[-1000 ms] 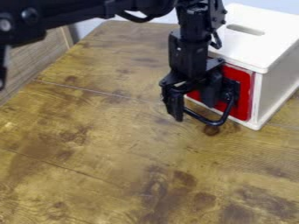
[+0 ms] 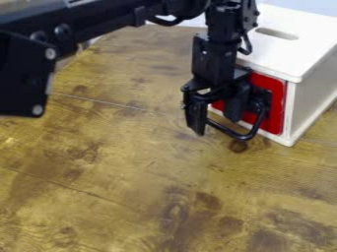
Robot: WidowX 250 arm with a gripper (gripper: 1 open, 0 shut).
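My black gripper (image 2: 218, 104) hangs from the arm in front of a white box (image 2: 304, 79) with a red front panel (image 2: 274, 116). The gripper is open, its fingers low and close against the red panel, partly covering it. Whether it touches the panel is unclear.
A wooden floor (image 2: 118, 187) fills the left and bottom of the view, mostly clear. The box top has a slot at the back. A small dark round spot lies below the gripper.
The upper arm at the left has shifted slightly lower in the view. The gripper by the red panel has barely moved.
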